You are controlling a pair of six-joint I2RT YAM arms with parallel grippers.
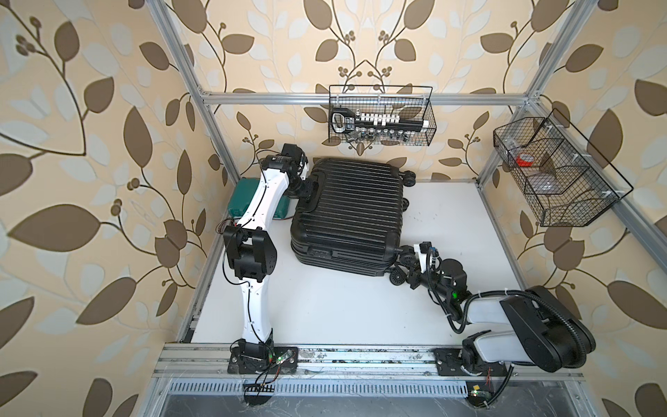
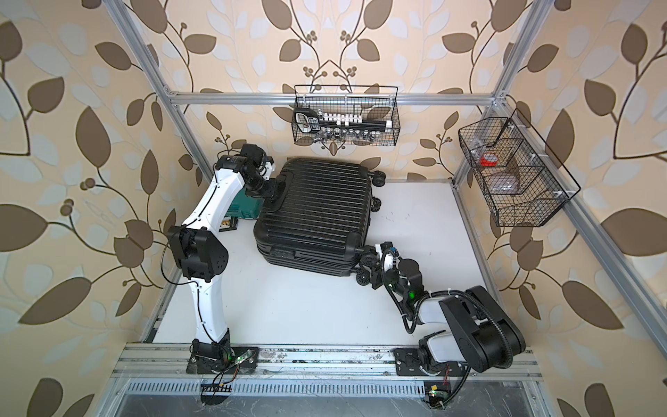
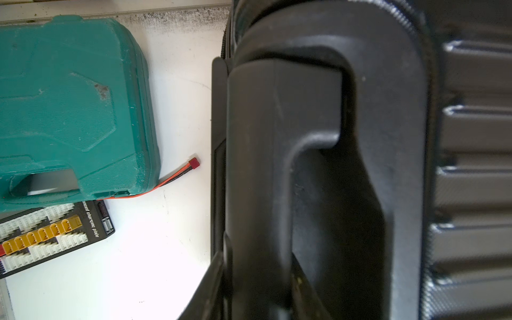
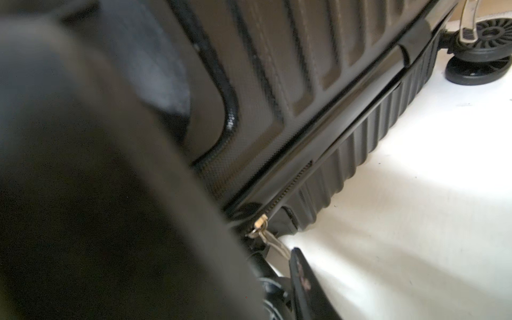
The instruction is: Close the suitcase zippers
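Observation:
The black ribbed suitcase lies flat on the table. In the left wrist view its handle runs vertically, and my left gripper is shut on it. My right gripper is at the suitcase's near right corner, by the wheels. In the right wrist view a zipper slider with a metal pull sits on the lower seam, close to a fingertip; a large blurred dark shape covers the left, and how far the fingers stand apart is unclear.
A teal case and a charging plate lie left of the suitcase. Wire baskets hang on the back and right walls. The table is bare to the right and in front.

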